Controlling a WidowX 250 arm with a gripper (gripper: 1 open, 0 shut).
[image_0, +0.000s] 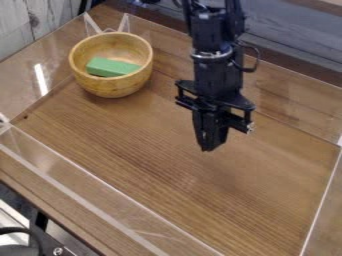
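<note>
A wooden bowl (134, 52) sits at the upper left of the camera view with a green block (110, 66) lying inside it. The black gripper (211, 136) hangs over the middle right of the wooden surface (160, 195), apart from the bowl and to its lower right. I cannot make out whether its fingers are apart, and nothing is visible held in it.
Pale raised edges border the wooden surface at the left, top and right. A black cable or part (16, 240) shows at the bottom left corner. The lower and middle surface is clear.
</note>
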